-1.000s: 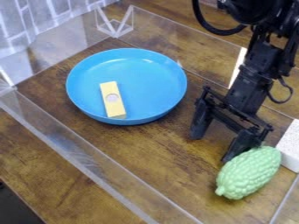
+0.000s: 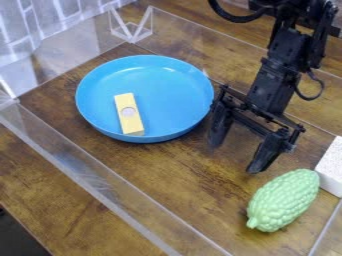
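Note:
My black gripper (image 2: 245, 135) is low over the wooden table, right of a blue plate (image 2: 174, 90) and above a green textured vegetable toy (image 2: 281, 202). Its two dark fingers stand apart, with nothing visible between them. A pale yellow block (image 2: 130, 113) with a round light mark lies in the plate on its left side.
A white textured object (image 2: 327, 170) sits at the right edge beside the green toy. Transparent walls (image 2: 54, 170) border the wooden surface on the left and lower side. Bare wood (image 2: 134, 190) fills the lower left middle.
The arm and gripper have shifted slightly left and up, away from the green toy and the white object. The plate, block and toy look unmoved.

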